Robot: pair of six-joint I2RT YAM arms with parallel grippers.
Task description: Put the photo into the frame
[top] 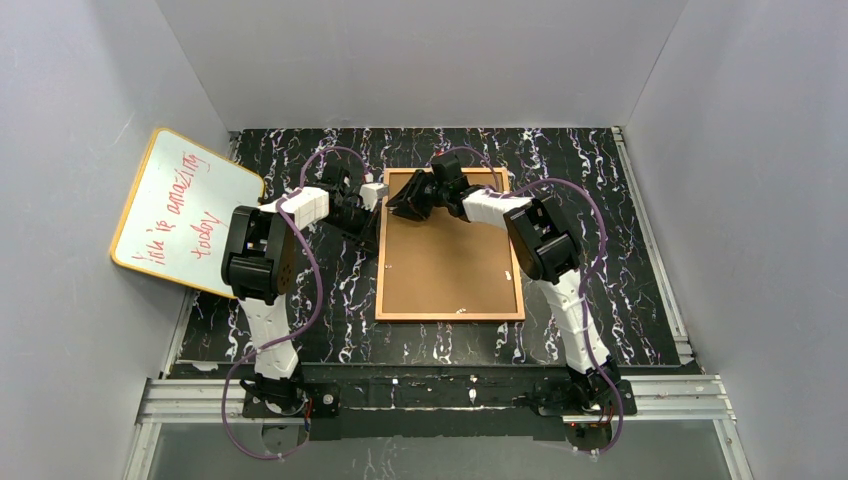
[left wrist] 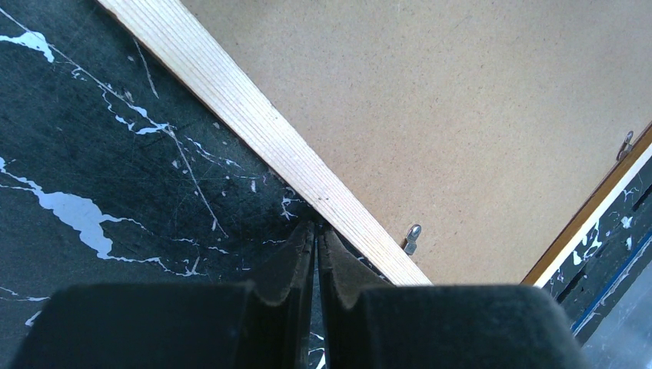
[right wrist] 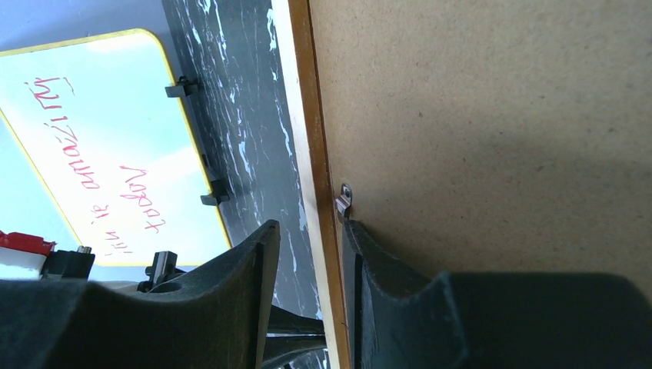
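Observation:
The wooden photo frame (top: 381, 290) lies back side up, its brown backing board (top: 450, 265) inside the rails. Small metal clips sit along the inner edge; one clip (right wrist: 344, 201) is right by a fingertip of my right gripper. That gripper's fingers stand apart, with the left rail passing between them; whether they grip it is unclear. Outside the same rail, my left gripper is shut low at the table, its tips close against the wood and nothing visible between them. Another clip (left wrist: 412, 238) shows near the corner. No photo is visible.
A whiteboard with red writing (top: 185, 215) leans at the left. Dark marble tabletop (top: 620, 280) is clear to the right of the frame. Both arms reach in from the front, their grippers close together at the frame's upper left.

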